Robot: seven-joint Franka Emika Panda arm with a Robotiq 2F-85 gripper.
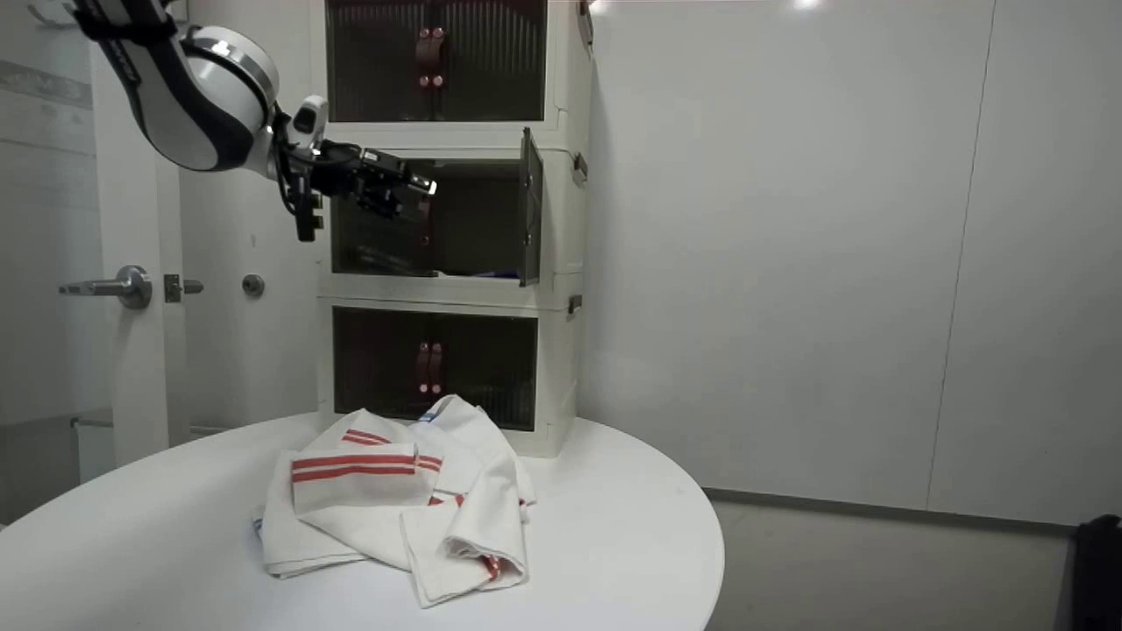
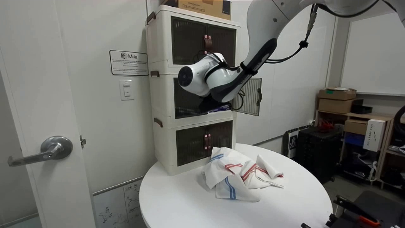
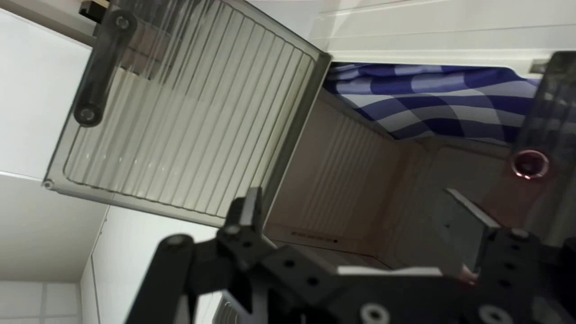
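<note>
My gripper is open, its two fingers wide apart and nothing between them. In exterior view 1 the gripper [image 1: 412, 195] hangs in front of the middle cabinet compartment. The right-hand door [image 1: 531, 209] of that compartment stands swung out; its ribbed clear panel [image 3: 189, 119] fills the upper left of the wrist view. A blue and white checked cloth [image 3: 459, 102] lies inside, along one side of the compartment. On the white table [image 1: 631, 505] rests a crumpled pile of white towels [image 1: 358, 526] with red and blue stripes.
The upper compartment [image 1: 379, 63] and lower compartment [image 1: 373, 358] have their doors closed. The middle compartment's other door, with a brown handle [image 3: 515, 200], is closed beside the opening. Table space right of the towels is clear.
</note>
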